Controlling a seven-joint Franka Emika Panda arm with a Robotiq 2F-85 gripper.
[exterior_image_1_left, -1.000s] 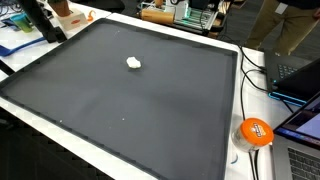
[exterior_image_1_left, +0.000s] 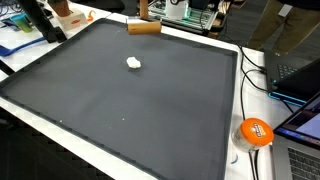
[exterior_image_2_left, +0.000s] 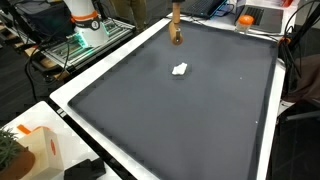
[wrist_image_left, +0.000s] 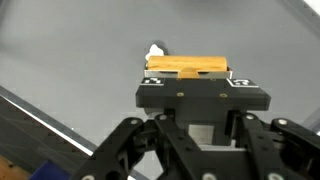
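Observation:
A light-brown wooden-looking block (exterior_image_1_left: 144, 28) is at the far edge of the dark board in exterior view 1. The same block (exterior_image_2_left: 176, 35) appears end-on in exterior view 2, and lengthwise as a bar (wrist_image_left: 205, 63) in the wrist view. My gripper is shut on it, with an orange handle at its middle. From the exterior views I cannot tell whether the block touches the board. A small crumpled white piece (exterior_image_1_left: 133, 62) lies on the board, apart from the block, and shows just beyond it (wrist_image_left: 155, 50) in the wrist view.
The dark board (exterior_image_1_left: 125, 110) is otherwise bare, with wide free room. An orange-topped round object (exterior_image_1_left: 254, 133) stands beyond its right edge in exterior view 1, near cables and laptops. Clutter stands outside the board's far left corner (exterior_image_1_left: 65, 15).
The block has come with my gripper to the board's far edge, moving left and toward the camera in exterior view 1. The white piece has stayed put.

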